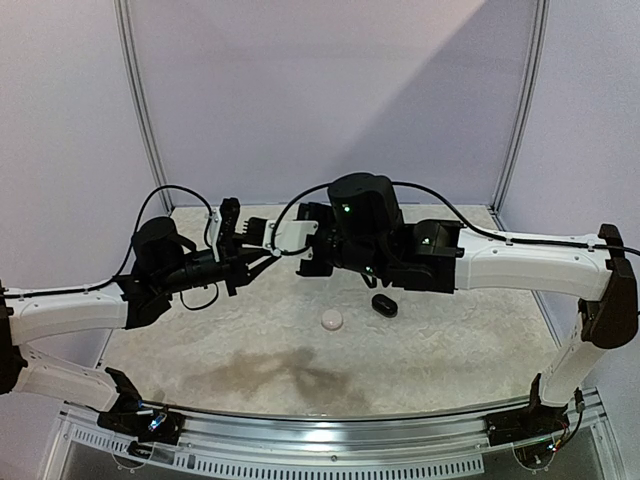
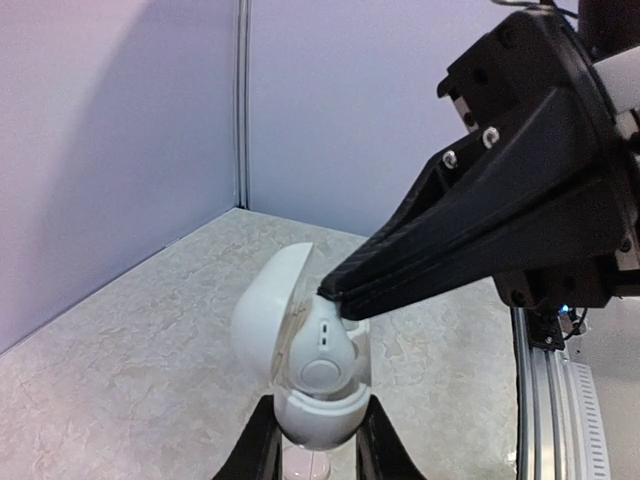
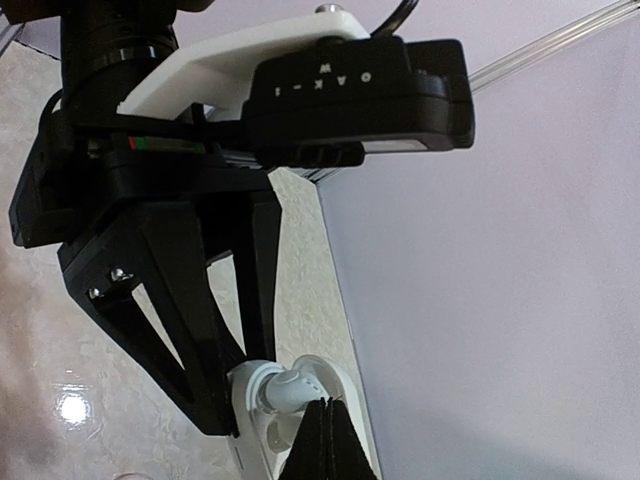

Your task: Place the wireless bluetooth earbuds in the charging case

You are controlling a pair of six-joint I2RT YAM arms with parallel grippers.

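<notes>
The white charging case point(image 2: 322, 422) is pinched by my left gripper, its lid point(image 2: 268, 315) raised. A white earbud point(image 2: 322, 345) sits in the case, with its stem upward in the left wrist view. My right gripper is shut, nothing visible between its fingers, and its tips appear against or very close to the earbud. In the right wrist view the earbud point(image 3: 292, 390) lies beside an uncovered round hollow in the case point(image 3: 248, 412). From the top the two grippers meet left of centre, and the right hand covers the case.
A round white object point(image 1: 331, 319) and a black oval object point(image 1: 384, 305) lie on the table point(image 1: 450, 360) below and right of the grippers. The front of the table is clear. Both arms are very close together above the surface.
</notes>
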